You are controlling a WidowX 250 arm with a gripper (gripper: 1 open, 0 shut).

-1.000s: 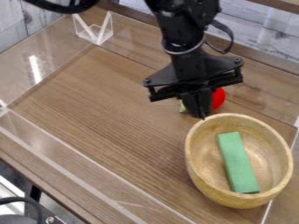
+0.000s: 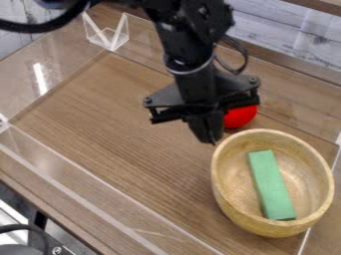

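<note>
The black gripper (image 2: 200, 127) hangs in the middle of the view, shut, with nothing seen between its fingers, above the wooden table just left of a bowl. The round, light wooden bowl (image 2: 229, 194) is at the lower right, with a green block (image 2: 270, 186) lying in it. Behind the gripper at the right, a red round object (image 2: 240, 118) is partly hidden by the gripper.
A clear plastic stand or container (image 2: 107, 28) is at the back left. The wooden table (image 2: 107, 169) is clear across the left and middle. A black cable runs near the bottom left edge.
The gripper moved slightly left, now covering less of the red object. The bowl and green block look unmoved.
</note>
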